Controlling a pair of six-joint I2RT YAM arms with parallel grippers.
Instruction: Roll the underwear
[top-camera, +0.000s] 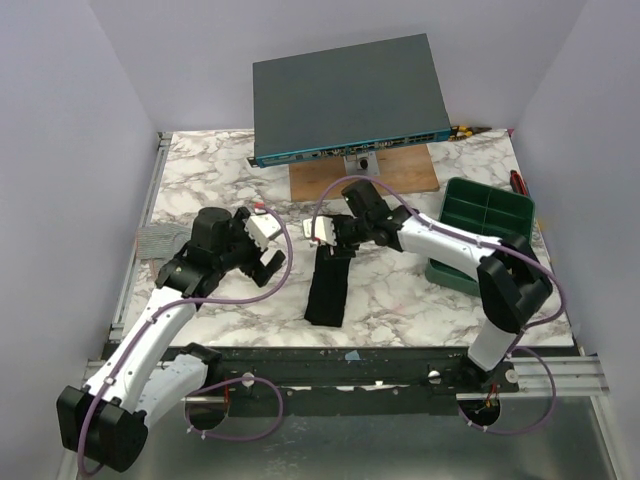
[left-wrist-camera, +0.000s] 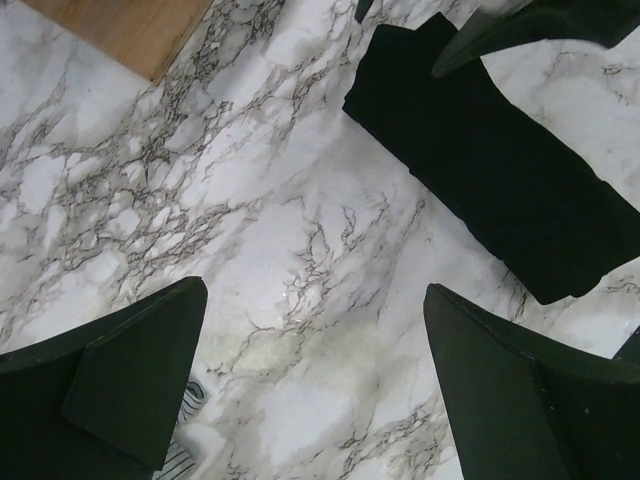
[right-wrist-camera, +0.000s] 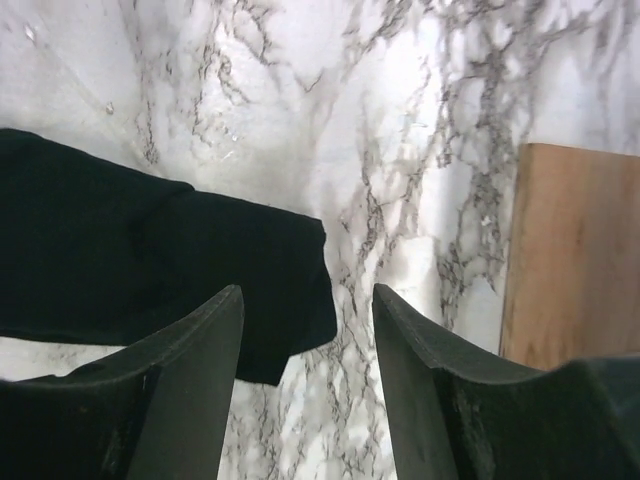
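The black underwear (top-camera: 327, 290) lies flat as a long folded strip in the middle of the table, also filling the upper right of the left wrist view (left-wrist-camera: 490, 160). My right gripper hovers over the strip's far end, its fingers apart with nothing clearly between them; in the top view it covers that end. My left gripper stands open to the left of the strip, over bare marble.
A wooden board (top-camera: 410, 180) under a network switch is at the back. A green divided bin (top-camera: 485, 210) is at the right. Striped cloth (top-camera: 158, 242) lies at the left edge.
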